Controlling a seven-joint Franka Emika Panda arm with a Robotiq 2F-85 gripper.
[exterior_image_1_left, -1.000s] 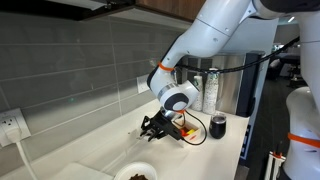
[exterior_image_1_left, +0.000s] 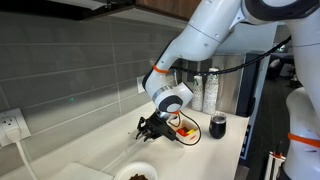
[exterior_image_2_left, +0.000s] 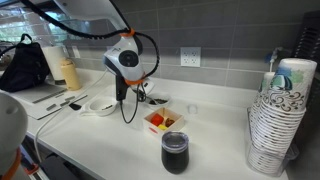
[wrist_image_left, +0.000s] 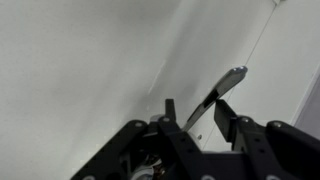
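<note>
My gripper is partly open, its black fingers (wrist_image_left: 169, 110) standing on either side of a slim dark handle (wrist_image_left: 228, 82) with a rounded end. The handle runs diagonally through the gap, and room shows beside it; its lower end is hidden by the gripper. In exterior view 1 my gripper (exterior_image_1_left: 143, 132) hangs low over the white counter, close to the back wall. A dark utensil (exterior_image_2_left: 157, 100) lies on the counter right of the arm in exterior view 2; I cannot tell whether it is the same thing.
A white bowl (exterior_image_1_left: 126, 170) with dark contents sits nearby. An open box (exterior_image_2_left: 163, 127) holds red and yellow items, and a black canister (exterior_image_2_left: 175, 155) stands in front. Stacked paper cups (exterior_image_2_left: 275, 115) rise at the right. The front counter is largely clear.
The arm has shifted slightly to the left in exterior view 1. The bowl, box and canister have stayed put.
</note>
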